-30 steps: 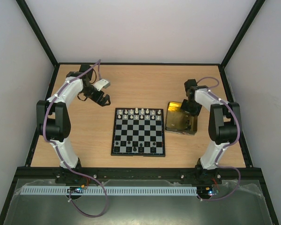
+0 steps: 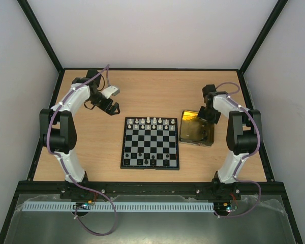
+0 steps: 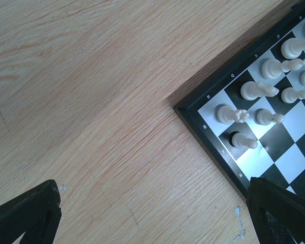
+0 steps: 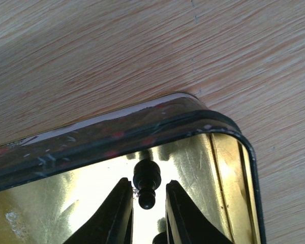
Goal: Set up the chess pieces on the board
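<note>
The chessboard (image 2: pixel 149 143) holds white pieces on its far rows and some dark pieces along the near side; white pieces (image 3: pixel 261 89) show in the left wrist view. My left gripper hangs open left of the board, nothing between its fingers. My right gripper is over the far right corner of the gold tray (image 2: pixel 193 129), its fingers part open around the top of an upright black piece (image 4: pixel 147 175); whether they touch it is unclear. Another dark piece (image 4: pixel 159 238) is partly hidden behind the fingers.
The tray sits just right of the board, its raised rim (image 4: pixel 91 147) close beyond the right fingers. Bare wooden table (image 2: pixel 147 91) lies behind the board and to its left.
My right arm has shifted slightly to the right over the tray since a second ago. The left arm and the board look unchanged.
</note>
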